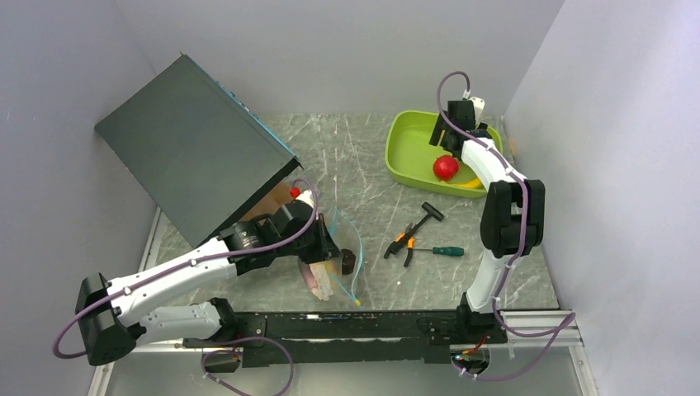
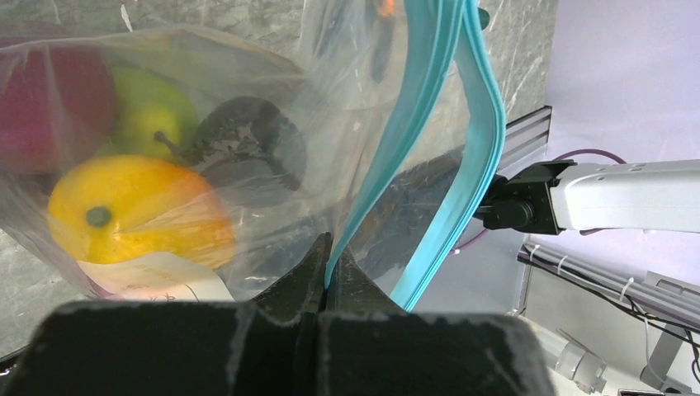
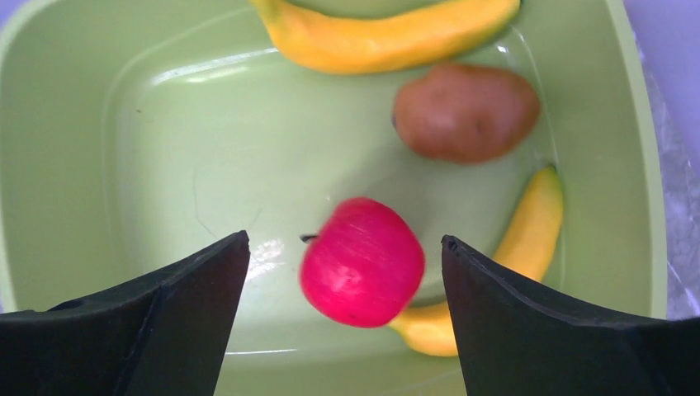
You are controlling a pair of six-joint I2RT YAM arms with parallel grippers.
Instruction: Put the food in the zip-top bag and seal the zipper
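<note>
The clear zip top bag [image 2: 272,214] has a light blue zipper [image 2: 470,173], and its mouth stands open. Inside show an orange-yellow mango [image 2: 144,206], a green fruit [image 2: 157,107], a dark item [image 2: 256,140] and a dark red fruit [image 2: 54,107]. One zipper edge runs between the tips of my left gripper, which is shut on it. Over the green bin [image 1: 402,169], my right gripper is open. Beneath its fingers, apart from them, lies a red round fruit [image 3: 363,264]. Also in the bin are a brown potato [image 3: 466,114], a banana [image 3: 388,37] and a second banana [image 3: 532,227].
A hammer [image 1: 421,223], pliers [image 1: 409,252] and a green-handled screwdriver [image 1: 446,251] lie between bag and bin. A large grey box [image 1: 194,148] stands at the back left, behind my left arm. Clear table lies between box and bin.
</note>
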